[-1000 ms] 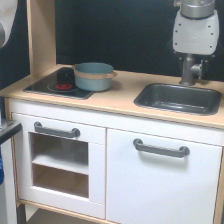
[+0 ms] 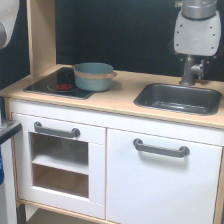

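A blue-grey pot (image 2: 95,78) stands upright at the right side of the black cooktop (image 2: 45,87), near the back. A pale robot arm part (image 2: 197,35) comes down from the top right, behind or above the dark sink (image 2: 180,98). Below it is a narrow grey piece (image 2: 190,71). I cannot tell whether this is the faucet or part of my gripper. No fingers show clearly, and nothing touches the pot.
Wooden counter (image 2: 124,88) lies bare between pot and sink. Below are a cabinet with an open-looking window (image 2: 60,165) and a white door with a grey handle (image 2: 161,149). A pale rounded part (image 2: 6,20) and a dark bar (image 2: 8,131) occupy the left edge.
The arm part at the top right has shifted very slightly. The pot, cooktop and cabinet doors look the same.
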